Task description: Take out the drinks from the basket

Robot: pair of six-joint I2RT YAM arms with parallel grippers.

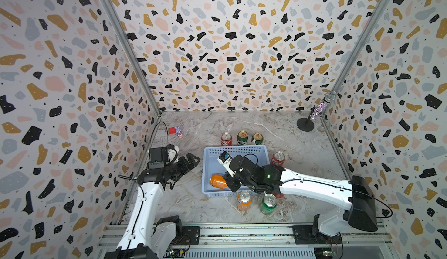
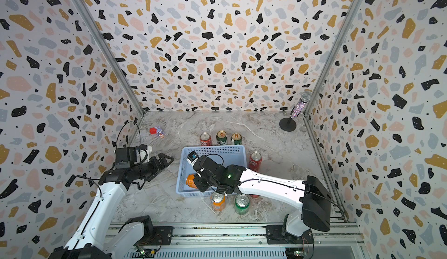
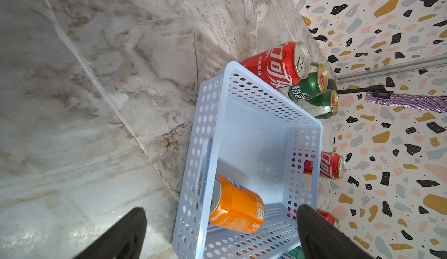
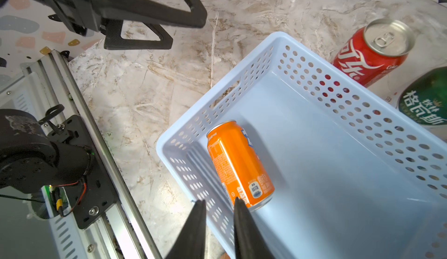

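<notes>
An orange can lies on its side inside the light blue basket, by the front left corner. My right gripper is over the basket, its narrow fingers close together. No can shows between them; the orange can lies just beyond the tips. Left of the basket, my left gripper hangs open and empty, clear of the rim. Behind the basket stand a red can and two green cans. Another red can stands at its right.
In front of the basket stand an upright orange can and a green can. One more red can is partly hidden by the right arm. A microphone stand and a small toy sit farther back. Back right table has the stand on it.
</notes>
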